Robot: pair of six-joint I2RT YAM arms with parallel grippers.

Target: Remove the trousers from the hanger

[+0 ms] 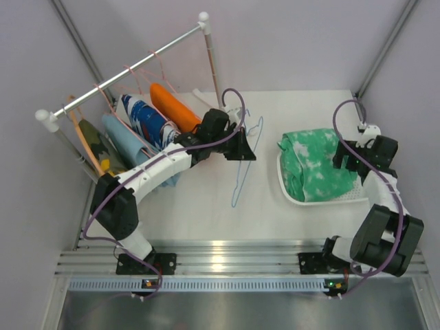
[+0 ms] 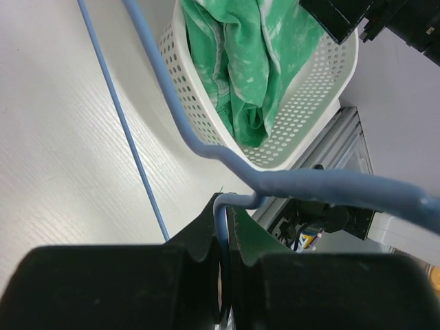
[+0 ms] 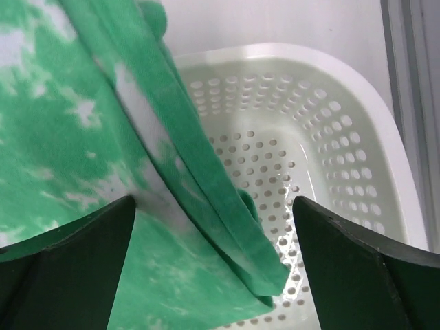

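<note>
My left gripper (image 1: 242, 148) is shut on a light blue hanger (image 1: 237, 189), which hangs bare over the table; in the left wrist view the hanger (image 2: 323, 185) runs through the fingers. Green tie-dyed trousers (image 1: 316, 161) lie folded in the white perforated basket (image 1: 294, 196) at the right. My right gripper (image 1: 344, 155) is open at the basket's right side, above the trousers; in the right wrist view its fingers flank a green fold (image 3: 192, 206) and bare basket floor.
A rack (image 1: 127, 71) at the left holds several garments on hangers, among them an orange one (image 1: 172, 106). The middle of the table (image 1: 199, 213) in front is clear.
</note>
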